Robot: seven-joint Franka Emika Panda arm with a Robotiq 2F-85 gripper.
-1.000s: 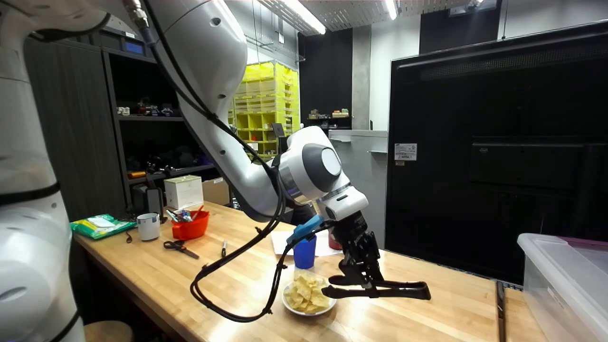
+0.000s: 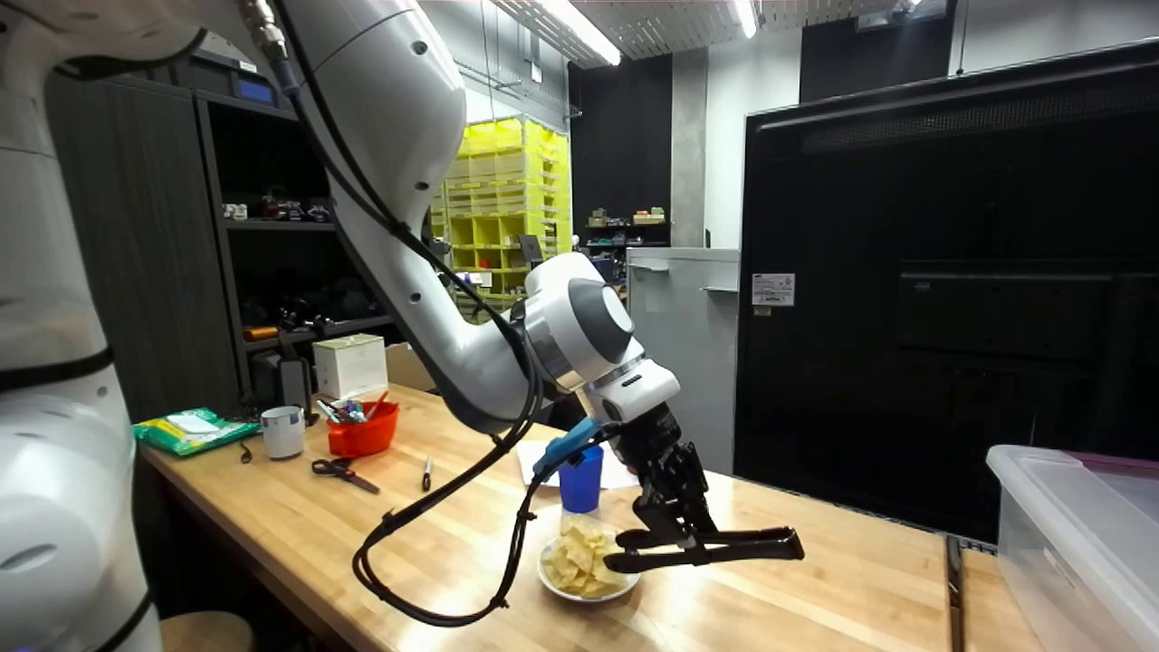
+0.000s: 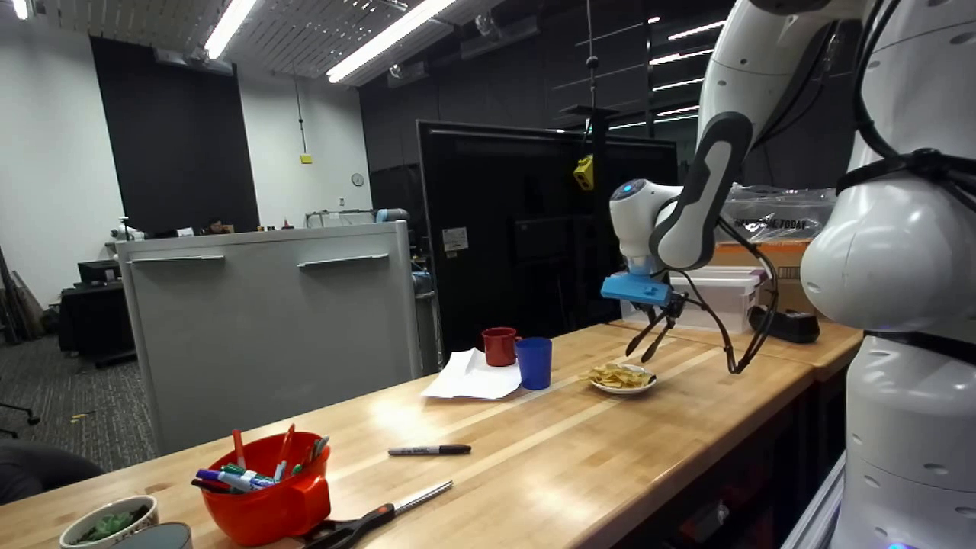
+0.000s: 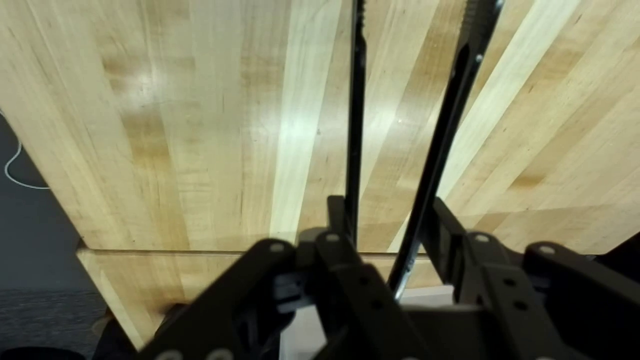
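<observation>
My gripper (image 2: pixel 686 532) is above the table beside the plate of chips, its fingers part open around a pair of long black tongs (image 2: pixel 750 549). In the wrist view, the gripper's two fingers (image 4: pixel 445 231) flank the tongs, whose two dark arms (image 4: pixel 355 120) spread apart toward the top; nothing shows between them but table. In exterior view 1, the tong tips reach the right side of the white plate (image 2: pixel 587 597), heaped with yellow chips (image 2: pixel 581 556). From exterior view 2, the tongs (image 3: pixel 647 340) hang above the chips (image 3: pixel 614 375); contact cannot be told.
Behind the plate stand a blue cup (image 3: pixel 535 364) and a red mug (image 3: pixel 499 346) by white paper (image 3: pixel 468 377). A red holder of pens (image 3: pixel 265 503), scissors (image 3: pixel 370 526) and a marker (image 3: pixel 430 450) lie farther off. A clear bin (image 2: pixel 1070 543) stands at the right.
In exterior view 1, the arm and tongs have shifted slightly left and down, toward the plate. The wrist now covers the red mug. Plate and chips look unchanged.
</observation>
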